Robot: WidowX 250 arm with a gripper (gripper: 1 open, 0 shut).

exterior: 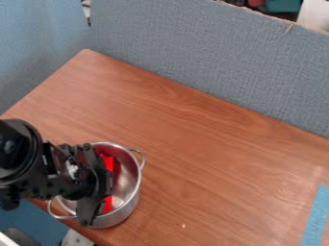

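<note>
A steel pot [126, 200] with two side handles sits at the lower left of the wooden table. Inside it is a red object [111, 165], partly covered by my black gripper [92, 200], which reaches over and into the pot from the left edge of the view. The arm hides much of the pot's left side and its fingertips are hard to make out, as is whether anything is between them.
The wooden table [218, 168] is clear to the right and behind the pot. A grey padded wall [206, 67] runs along the back, another along the left. A blue tape strip [315, 213] lies at the right edge.
</note>
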